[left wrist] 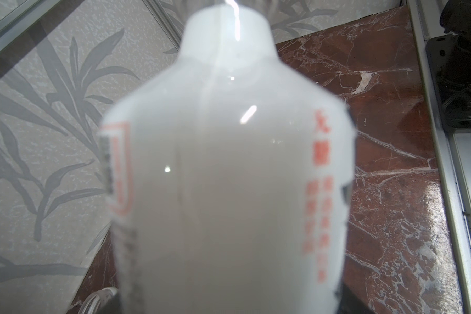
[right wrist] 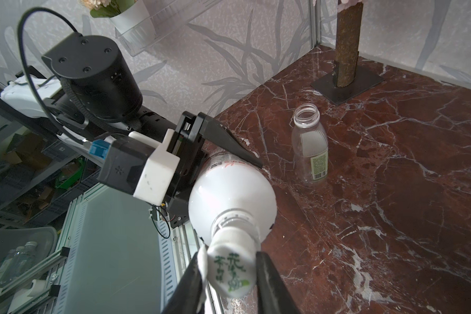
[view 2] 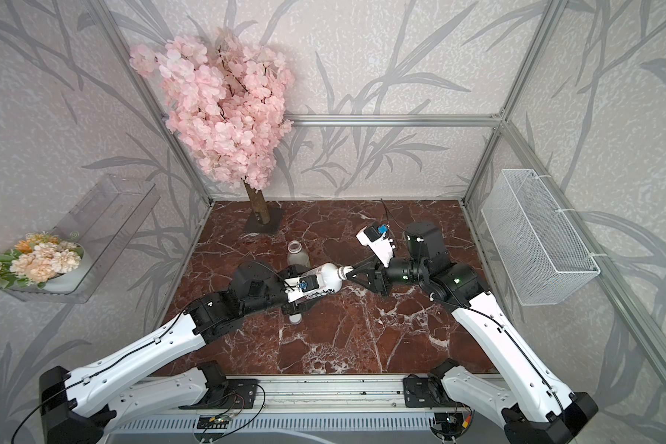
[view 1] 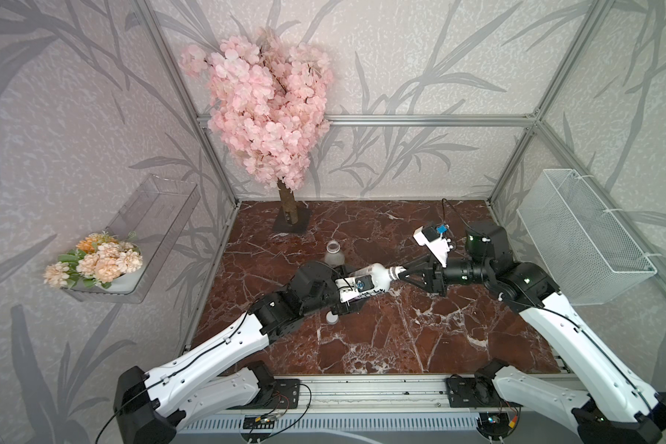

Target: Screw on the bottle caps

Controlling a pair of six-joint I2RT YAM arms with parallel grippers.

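A white bottle (view 1: 379, 276) with red print is held tilted above the table, my left gripper (view 1: 356, 286) shut around its body. In the left wrist view the bottle (left wrist: 230, 183) fills most of the frame, hiding most of the fingers. My right gripper is shut on a white cap (right wrist: 230, 267) with a green pattern on top, at the bottle's neck. The cap lines up roughly with the neck; how far it is seated cannot be told. A clear bottle (right wrist: 310, 151) without a cap stands upright behind. A small white object (view 1: 331, 317), perhaps a cap, lies near the left gripper.
The blossom tree's base (view 1: 291, 219) stands at the back left of the marble table. A wire basket (view 1: 588, 236) hangs on the right wall, a clear shelf (view 1: 155, 222) with flowers on the left. The table's right side is free.
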